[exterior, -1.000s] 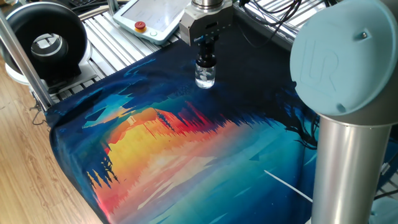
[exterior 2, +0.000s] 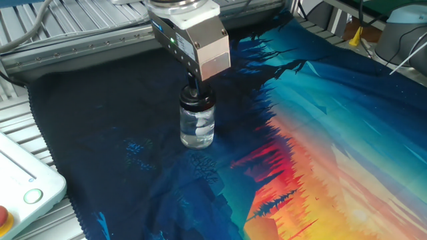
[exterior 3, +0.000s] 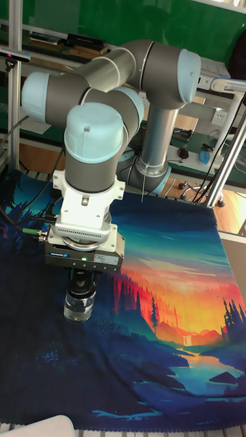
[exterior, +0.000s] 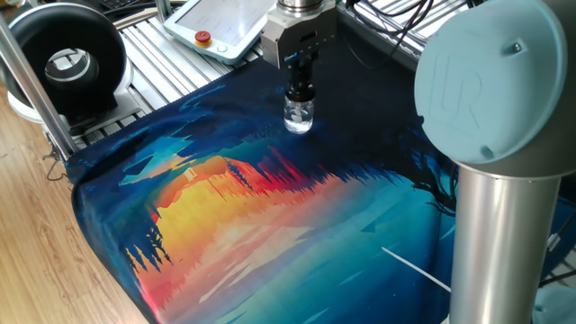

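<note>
A small clear glass jar (exterior: 299,115) with a black lid (exterior 2: 198,99) is upright under my gripper (exterior 2: 194,85), over the dark part of the printed cloth. The gripper points straight down and its dark fingers meet the top of the jar; it is shut on the jar at the lid. Black fingers against a black lid make the exact contact hard to see. In exterior view 3 the jar (exterior 3: 78,306) hangs below the gripper body, left of the bright sunset print. Whether its base touches the cloth cannot be told.
The landscape-print cloth (exterior: 270,234) covers the table, slightly wrinkled and otherwise clear around the jar. A teach pendant (exterior: 219,27) with a red button lies at the table's far edge. A thin white cable (exterior: 414,267) crosses the cloth near the arm's base.
Over the last second the gripper and jar have moved together slightly down and to the right in exterior view 1. The cloth has not shifted.
</note>
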